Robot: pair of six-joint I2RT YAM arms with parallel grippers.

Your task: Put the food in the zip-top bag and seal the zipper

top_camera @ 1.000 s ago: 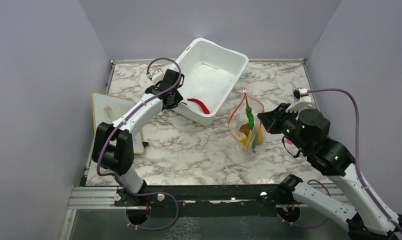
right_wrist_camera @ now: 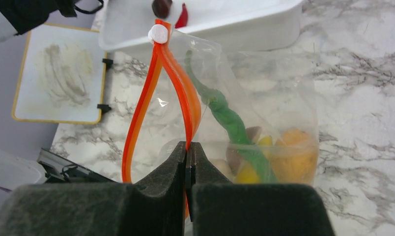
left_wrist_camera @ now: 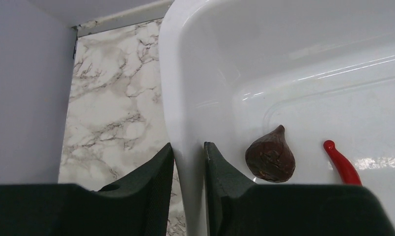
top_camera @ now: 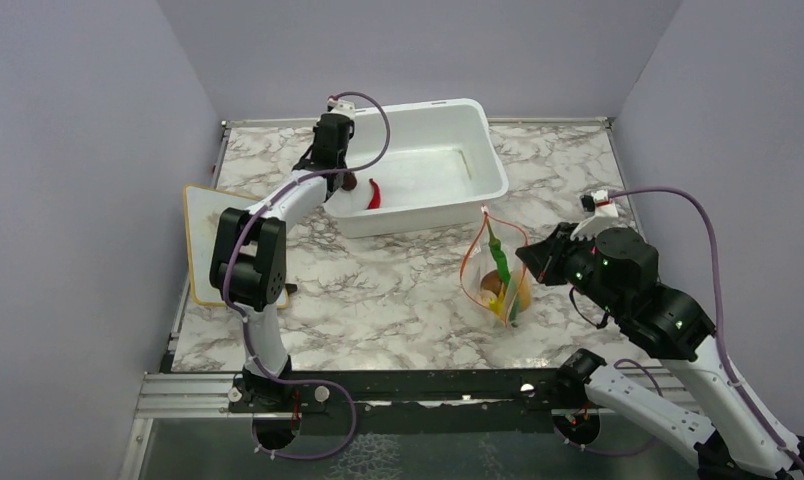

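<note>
The clear zip bag (top_camera: pixel 486 255), with orange zipper edges (right_wrist_camera: pixel 183 93), stands open holding a green pepper (right_wrist_camera: pixel 225 113), a yellow item (right_wrist_camera: pixel 247 172) and other food. My right gripper is shut on the bag's zipper edge. My left gripper straddles the left wall of the white bin (left_wrist_camera: pixel 185 73), part open, the wall between its fingers. Inside the bin lie a dark fig-like piece (left_wrist_camera: pixel 269 157) and a red chili (left_wrist_camera: pixel 342 162).
A white board (right_wrist_camera: pixel 58 71) with yellow rim lies at the left of the marble table (top_camera: pixel 388 300). Grey walls surround the table. The table's front middle is clear.
My left gripper has moved back along the bin's left side, and the bin has turned toward a straighter position. My right arm has shifted slightly, the bag with it.
</note>
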